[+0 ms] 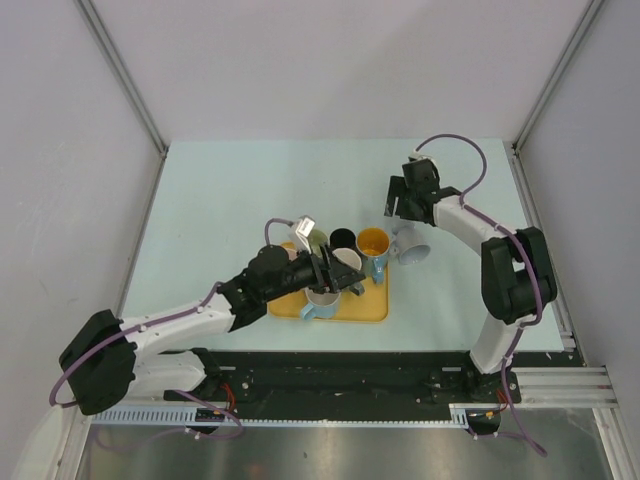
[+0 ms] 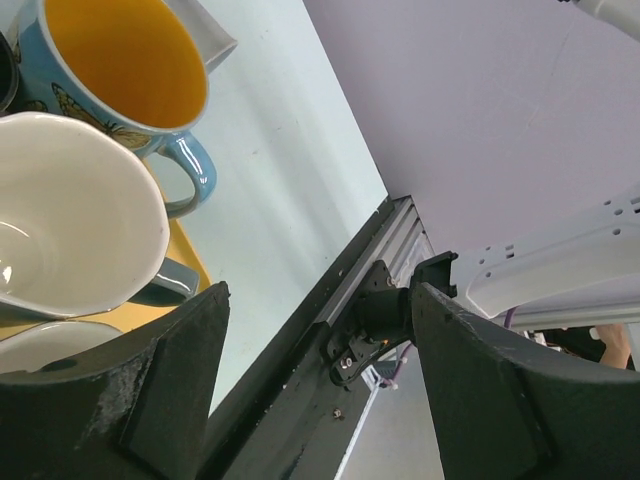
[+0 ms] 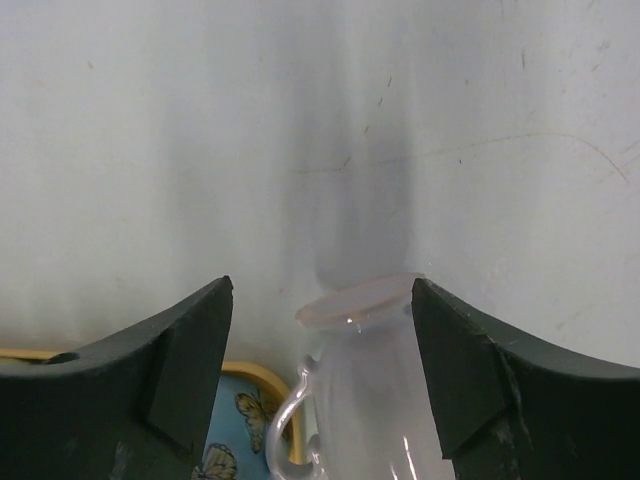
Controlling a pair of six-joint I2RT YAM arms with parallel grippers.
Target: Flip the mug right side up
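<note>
A grey mug (image 1: 412,248) lies on its side on the white table, right of the tray; in the right wrist view its body (image 3: 370,400) and handle sit low between the fingers. My right gripper (image 1: 400,200) hangs open above its upper end. My left gripper (image 1: 335,272) is open over the mugs on the yellow tray, with a white mug (image 2: 70,200) and an orange-lined blue mug (image 2: 110,55) beside its fingers.
The yellow tray (image 1: 365,310) holds several mugs, including a black one (image 1: 342,238). The table is clear at the back left and front right. The dark front edge runs below the tray.
</note>
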